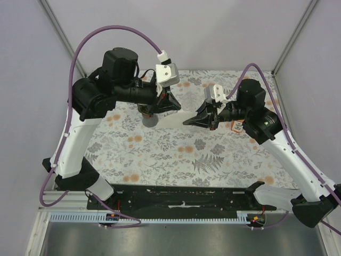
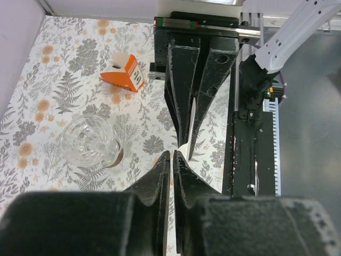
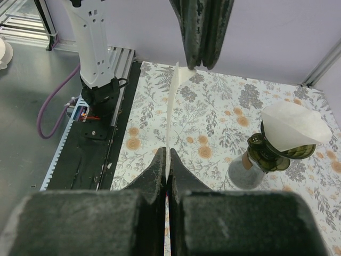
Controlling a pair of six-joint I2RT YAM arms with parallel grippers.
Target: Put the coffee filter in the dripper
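Note:
A white paper filter point(image 1: 178, 118) is held upright between the grippers. My right gripper point(image 1: 205, 120) is shut on it, and in the right wrist view the thin paper rises from between its fingertips. My left gripper point(image 1: 168, 101) is above and left of the filter; in its wrist view the fingertips are close together, and whether paper is between them is unclear. A glass dripper point(image 2: 88, 138) stands on the table in the left wrist view. More white filters point(image 3: 293, 125) rest in a dark green holder point(image 3: 269, 160) on a grey base.
An orange and white box point(image 2: 122, 72) lies toward the right side of the patterned table. The front half of the table is clear.

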